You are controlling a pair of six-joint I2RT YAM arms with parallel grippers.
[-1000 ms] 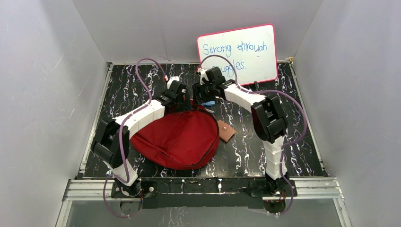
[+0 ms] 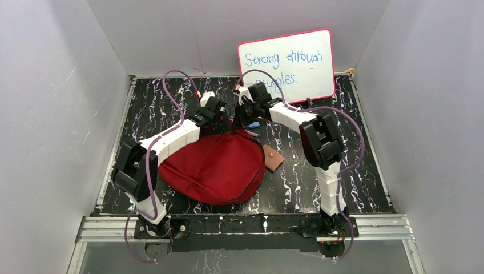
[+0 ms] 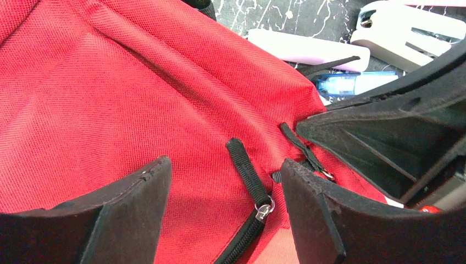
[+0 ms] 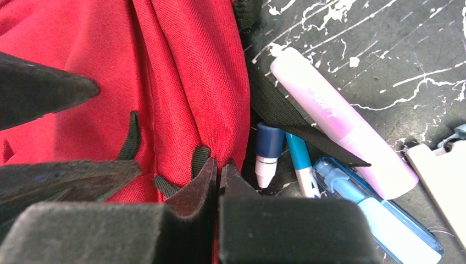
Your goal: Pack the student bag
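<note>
The red bag point(image 2: 214, 168) lies spread across the left and middle of the table. My left gripper is over its upper part, open, with nothing gripped. Between its spread fingers shows a zipper with a black pull tab point(image 3: 245, 171) on a metal ring; a second black tab point(image 3: 297, 140) lies near the right gripper's fingers. My right gripper is shut on a fold of the bag's red fabric point(image 4: 222, 126) beside the zipper tabs. The two grippers stand close together at the bag's top end.
Right of the bag's top lie a pink-lilac tube point(image 4: 343, 124), a blue clear-cased item point(image 4: 379, 212), a blue-capped pen point(image 4: 267, 151) and a white item point(image 4: 439, 170). A brown snap-closed case point(image 2: 273, 158) touches or nears the bag's right side. A whiteboard point(image 2: 311, 74) leans behind.
My right gripper has moved slightly left and down to the bag's top edge, and a fold of fabric there now stands between its fingers. The left arm has barely moved.
</note>
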